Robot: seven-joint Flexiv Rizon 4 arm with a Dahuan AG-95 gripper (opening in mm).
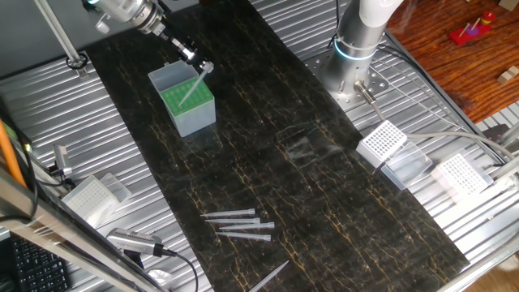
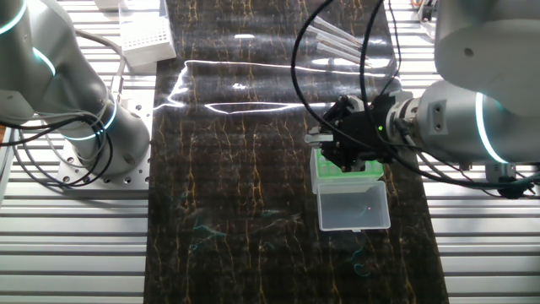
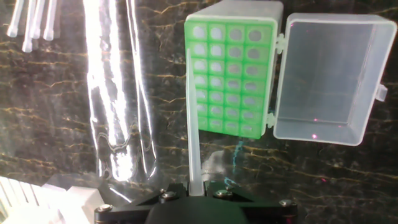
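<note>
My gripper (image 1: 208, 67) is shut on the wide end of a long, translucent pipette tip (image 3: 193, 124). In the wrist view the tip runs up from the fingers, its narrow end overlapping the left column of holes in the green-topped rack box (image 3: 266, 81). Exterior view 1 shows the tip (image 1: 191, 92) slanting down toward the green surface; whether it touches cannot be told. The box's clear lid (image 3: 323, 81) lies open on its hinges. Several loose tips (image 1: 245, 236) rest on the dark table. In exterior view 2 the gripper (image 2: 316, 137) covers part of the rack's edge.
White racks (image 1: 382, 142) stand at the right edge of the dark table (image 1: 268, 170), beside the robot base (image 1: 349, 77). Another white rack (image 1: 91, 200) is on the left metal slats. A clear, shiny sheet (image 3: 118, 93) lies near the box. Mid-table is mostly bare.
</note>
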